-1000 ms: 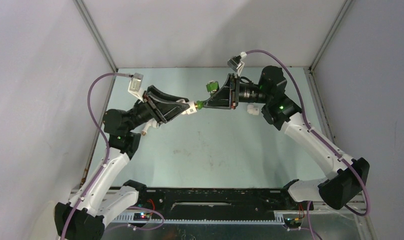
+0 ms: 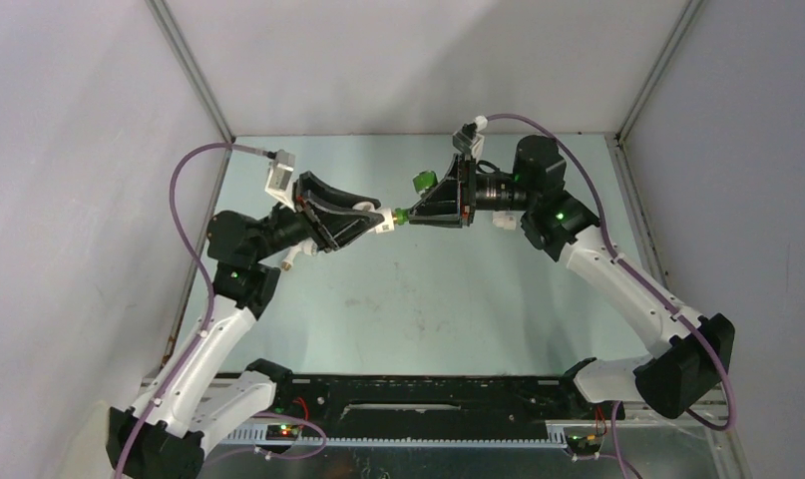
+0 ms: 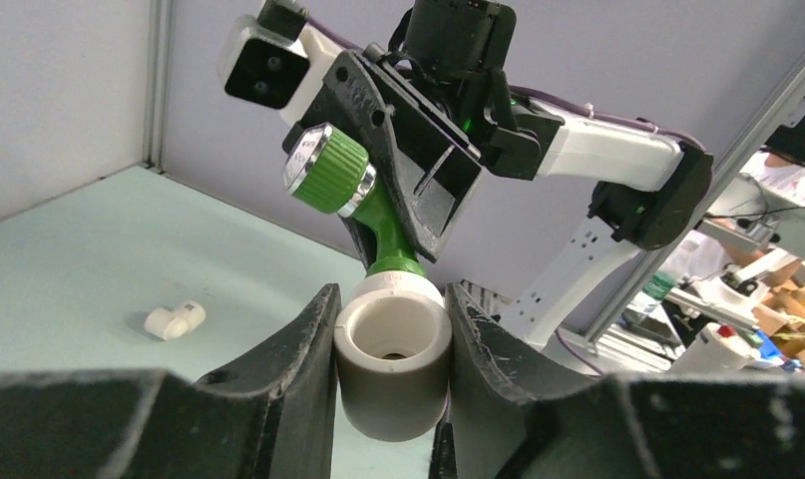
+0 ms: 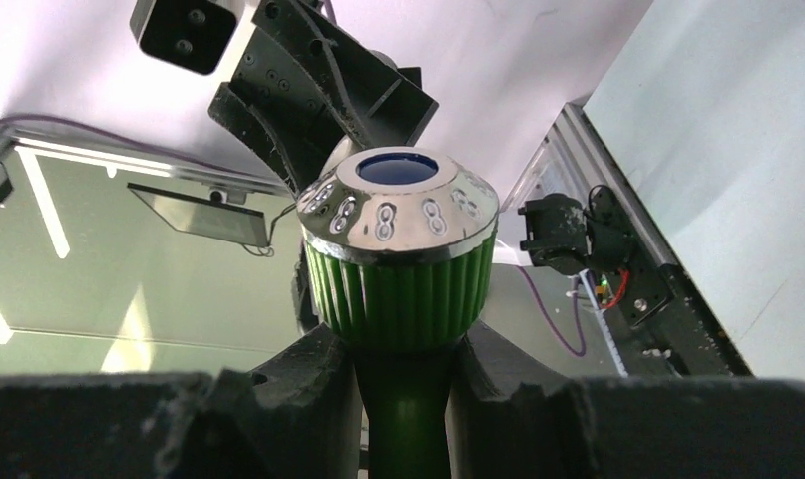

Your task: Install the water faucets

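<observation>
A white pipe fitting (image 3: 393,364) with a round open end sits between the left fingers; my left gripper (image 2: 376,213) is shut on it. Facing it from the other side, my right gripper (image 2: 414,216) is shut on the neck of the green faucet (image 3: 328,172), which has a ribbed knob with a silver cap. In the right wrist view the knob (image 4: 398,289) rises just above the fingers. Faucet and fitting meet end to end above the table. How deep the faucet's end goes into the fitting is hidden.
A loose white fitting (image 2: 505,220) lies on the table, below the right arm's wrist. Another white piece with a brass-coloured end (image 2: 287,264) rests near the left arm. The table's front middle (image 2: 408,309) is clear.
Both grippers have shifted slightly towards the front, and their wrists have turned a little. The faucet and the fitting stay held, joined end to end.
</observation>
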